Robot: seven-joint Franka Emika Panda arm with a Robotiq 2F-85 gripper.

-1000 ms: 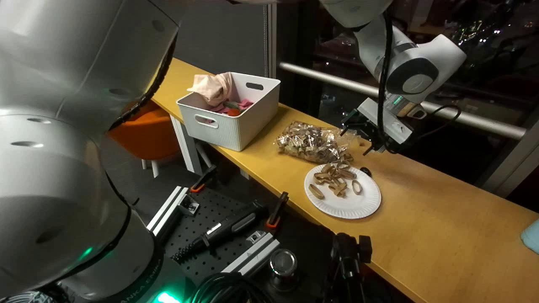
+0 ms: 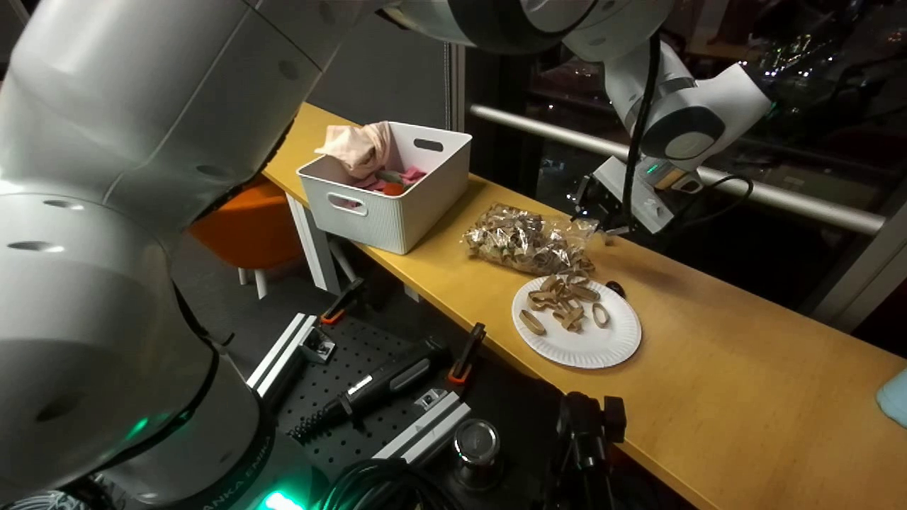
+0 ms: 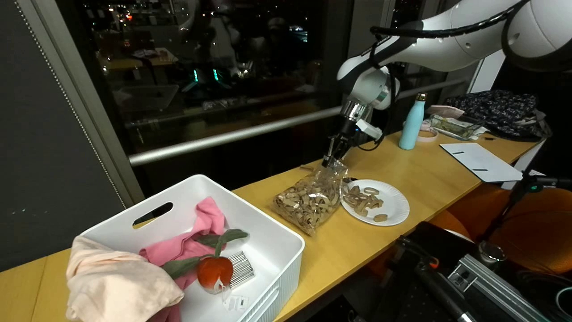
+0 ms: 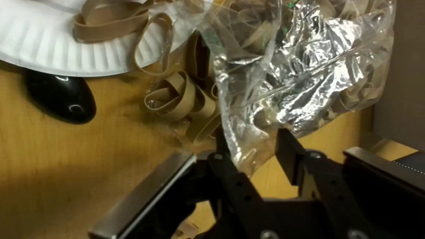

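Observation:
A clear plastic bag (image 2: 527,241) full of tan rubber bands lies on the table. My gripper is at the bag's loose end, its black fingers (image 4: 287,153) apart on either side of a fold of clear plastic. A gap still shows between fingers and plastic, and whether they touch is hard to tell. In exterior view 2 the gripper (image 3: 330,160) points down at the bag's far end. Beside the bag (image 3: 309,199) is a white paper plate (image 3: 399,206) with several loose rubber bands (image 3: 362,199) on it.
A white bin (image 2: 429,191) holding cloths and a red-orange item (image 3: 214,271) stands beyond the bag. A small black oval object (image 4: 61,95) sits by the plate's rim. A blue bottle (image 3: 413,123) stands farther along the table. The window rail (image 2: 544,132) runs behind the gripper.
My gripper has moved slightly left toward the bag's loose end, and its fingers look closer together. The bag and plate appear unmoved.

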